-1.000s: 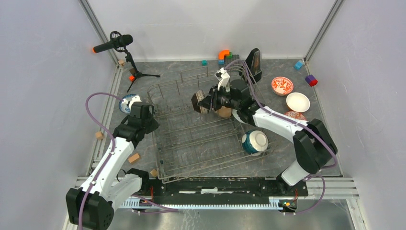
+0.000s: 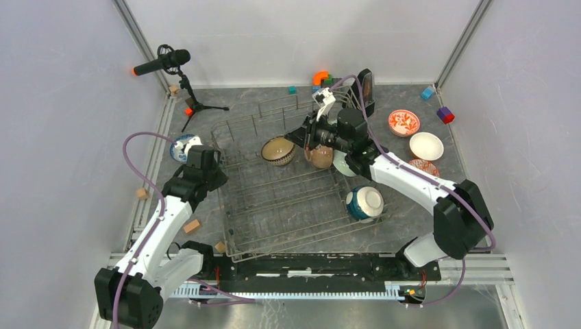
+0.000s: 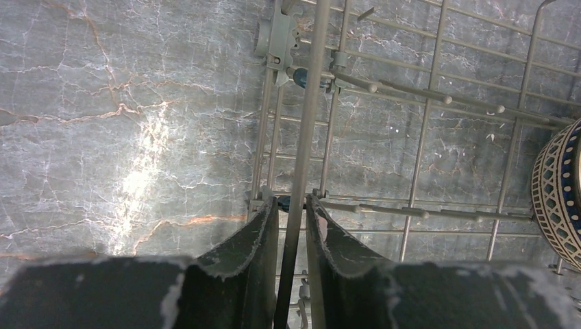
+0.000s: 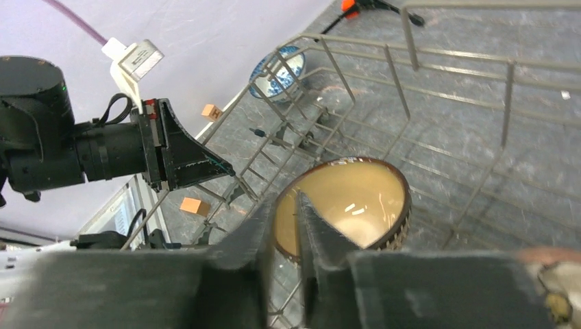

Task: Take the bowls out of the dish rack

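A patterned bowl with a tan inside (image 2: 277,151) rests in the left half of the wire dish rack (image 2: 288,240), its mouth tilted upward. My right gripper (image 2: 299,138) is just beside its upper right rim; in the right wrist view the blurred fingers are a little parted and the bowl (image 4: 349,195) shows beyond them, not gripped. My left gripper is shut on the rack's left rail (image 3: 305,130). Still in the rack are a brownish vessel (image 2: 321,158), a pale bowl (image 2: 343,164) partly under the right arm, and a blue-and-white bowl (image 2: 365,203) at lower right.
Right of the rack lie a red-patterned bowl (image 2: 404,123), a white bowl (image 2: 426,147) and another red-patterned one (image 2: 425,168), partly covered by the arm. A blue-and-white bowl (image 2: 181,148) sits left of the rack. Behind stands a black holder (image 2: 365,92). The rack's lower middle is empty.
The patterned bowl, earlier between my right fingers on its side, now lies free with its mouth up and has rocked slightly. The left arm is still.
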